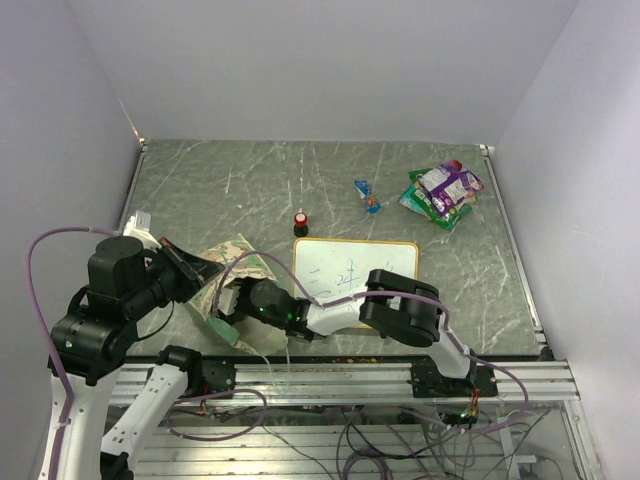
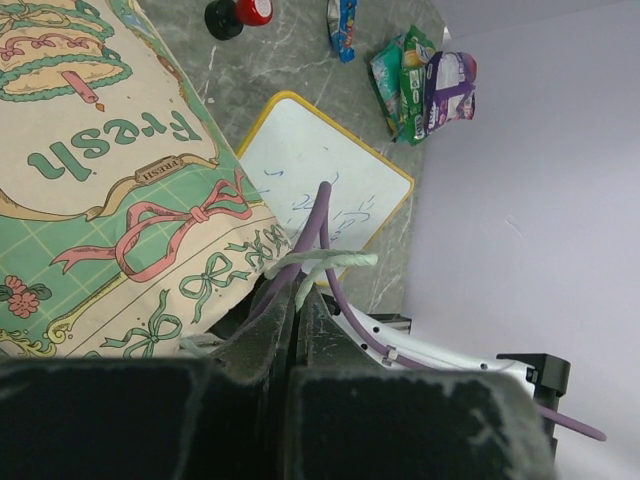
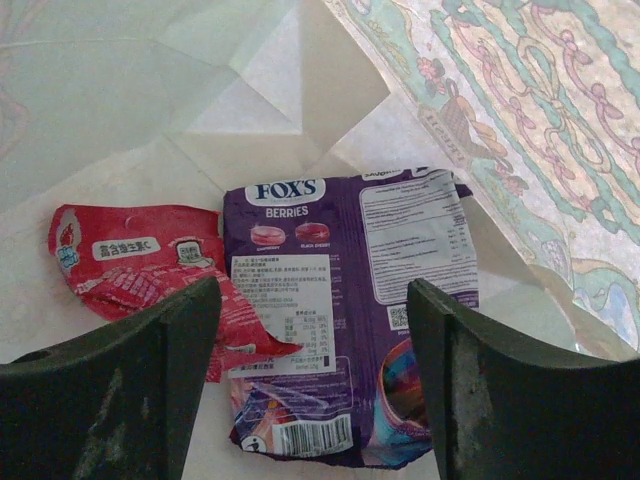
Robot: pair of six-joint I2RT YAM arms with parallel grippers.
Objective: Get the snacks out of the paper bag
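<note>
The printed paper bag [image 2: 120, 200] lies on its side at the left of the table. My left gripper is shut on its pale twisted handle [image 2: 335, 259] near the mouth. In the right wrist view, the bag's pale inside shows a purple Fox's packet [image 3: 400, 225] with a red packet [image 3: 150, 245] overlapping its left side. My right gripper is open within the bag, its fingers [image 3: 180, 350] to either side of the purple packet's middle; whether they touch it I cannot tell. From above, the right gripper's tips are hidden by the bag.
A whiteboard [image 1: 330, 262] lies beside the bag, partly under the right arm. Behind it stand a small red-topped bottle [image 1: 301, 222] and a blue packet [image 1: 367, 195]. Several snack packets [image 1: 445, 192] are piled at the back right. The table's back left is clear.
</note>
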